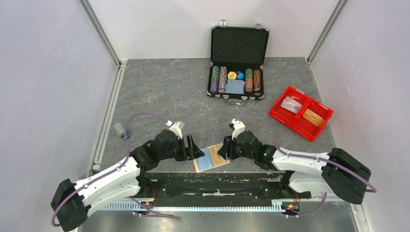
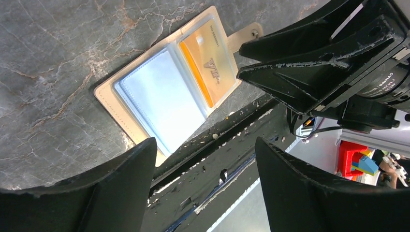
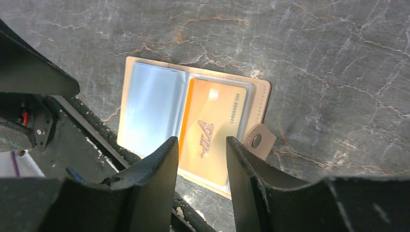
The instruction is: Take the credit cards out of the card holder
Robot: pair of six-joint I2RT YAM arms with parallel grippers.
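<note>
The tan card holder (image 2: 123, 123) lies spread flat near the table's front edge. An orange card (image 3: 212, 128) sits in its right-hand clear pocket, and the left-hand side shows a pale blue face (image 3: 150, 99). My left gripper is partly open at the blue side, with nothing between its fingers. Over the orange side is my right gripper, open with a fairly narrow gap. The orange card shows between and beyond its fingertips; whether they touch the card I cannot tell.
At the right stands a red two-part tray (image 1: 300, 112) with a whitish card (image 1: 291, 104) and an orange card (image 1: 313, 118). An open black chip case (image 1: 239, 46) stands at the back. Small items (image 1: 119, 128) lie at the left edge; mid-table is clear.
</note>
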